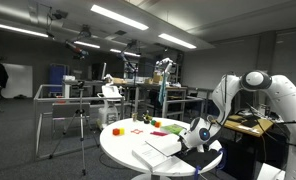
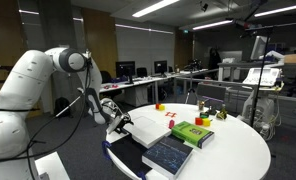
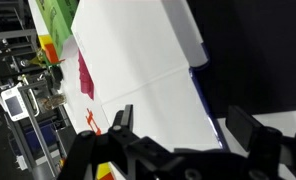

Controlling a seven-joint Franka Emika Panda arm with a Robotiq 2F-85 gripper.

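Observation:
A white box with its lid panel [image 2: 153, 127] tilted up stands on the table, its dark inside [image 2: 170, 154] showing in exterior view 2. From the wrist, white panels [image 3: 138, 50] lie to the left of a dark area [image 3: 253, 50], with a thin blue edge [image 3: 206, 98] between them. My gripper is open, its two dark fingers well apart at the bottom of that view. In exterior view 2 the gripper [image 2: 116, 126] sits beside the lid panel's near left side. Whether a finger touches the panel, I cannot tell.
A green box [image 2: 193, 134] lies past the white one. Small red and yellow pieces [image 1: 118, 130] are across the round white table [image 2: 243, 150]. Free table surface shows at the right in exterior view 2.

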